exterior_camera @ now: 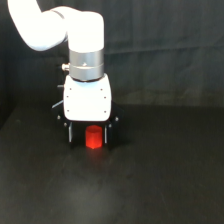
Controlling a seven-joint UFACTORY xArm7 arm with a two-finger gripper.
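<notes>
A small red block (94, 137) rests on the dark table, below the white arm. My gripper (88, 134) is low over it, with its thin fingers (70, 132) spread wide. In this view the block appears between them, nearer the right-hand finger, and gaps show on both sides. Whether it lies truly between the fingers in depth or a little in front of them, I cannot tell. Nothing looks gripped.
The black table (150, 180) is bare to the right and in front of the block. A dark curtain (165, 60) hangs behind the arm. No other objects show.
</notes>
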